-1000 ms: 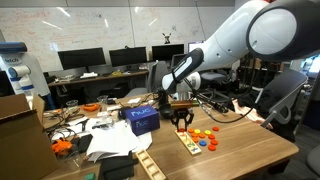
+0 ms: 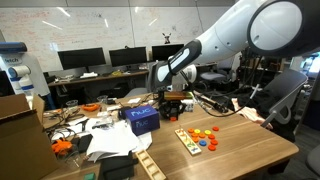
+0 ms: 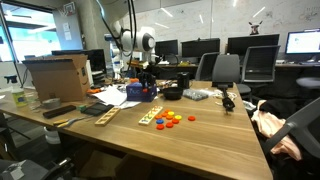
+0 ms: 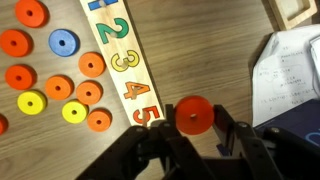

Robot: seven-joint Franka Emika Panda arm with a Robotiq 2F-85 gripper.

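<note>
A round red-orange disc [image 4: 194, 115] is pinched between the fingertips of my gripper, which is shut on it and held above the table. Beside it in the wrist view lies a wooden number board [image 4: 127, 62] with green, orange and red numerals. Loose discs lie past the board: a blue one [image 4: 63, 42], two yellow ones [image 4: 74, 111] and several orange or red ones. In exterior view 1, the gripper [image 2: 173, 115] hangs over the table between the blue box [image 2: 142, 119] and the number board [image 2: 187, 141].
White paper [image 4: 285, 80] lies right of the gripper in the wrist view. Another wooden board [image 3: 107, 116] rests nearer the cardboard box [image 3: 58, 80]. Dark pans [image 3: 172, 93] and clutter crowd the far side; the table's front right [image 3: 215, 145] is bare.
My gripper has risen and shifted left in exterior view 1, away from the number board and toward the blue box. The board and loose discs look unmoved.
</note>
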